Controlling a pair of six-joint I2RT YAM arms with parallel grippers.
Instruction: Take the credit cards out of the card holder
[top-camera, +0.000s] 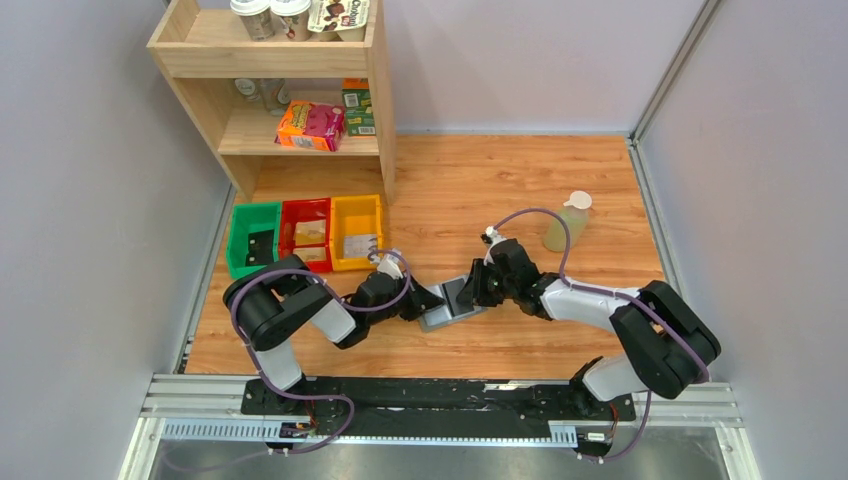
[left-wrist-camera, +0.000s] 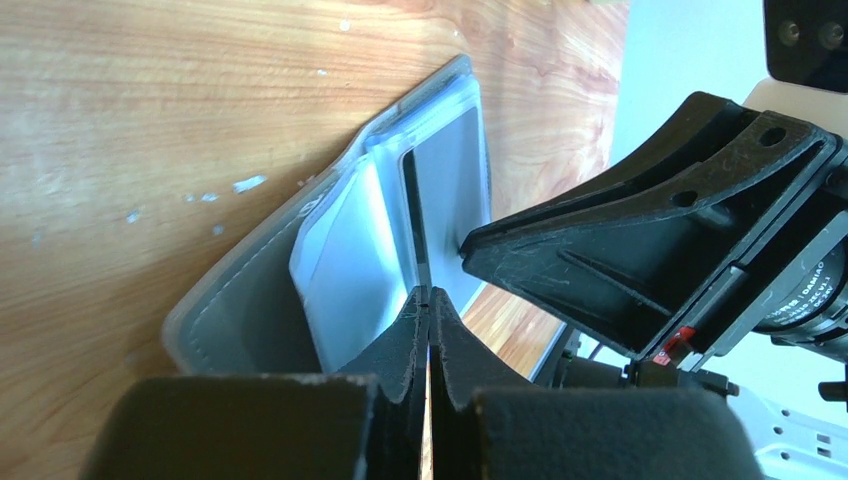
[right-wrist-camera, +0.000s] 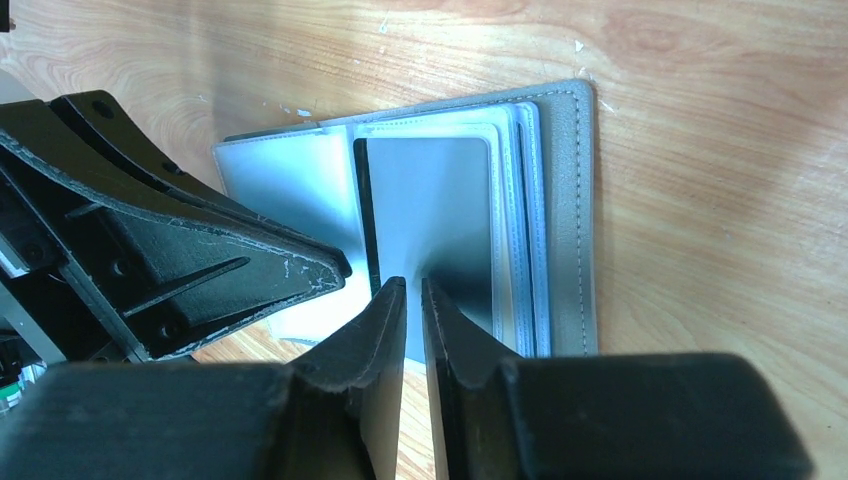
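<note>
An open grey card holder lies on the table between both arms, its clear sleeves stacked, with a dark card in the top one. My left gripper is shut at the top sleeve's edge; nothing clear shows between its fingers. My right gripper is over the card sleeve, its fingertips close together with a narrow gap, apparently resting on the sleeve; whether anything is held between them is hard to see.
Green, red and yellow bins stand at the left rear, below a wooden shelf. A bottle stands at the back right. The middle back of the table is clear.
</note>
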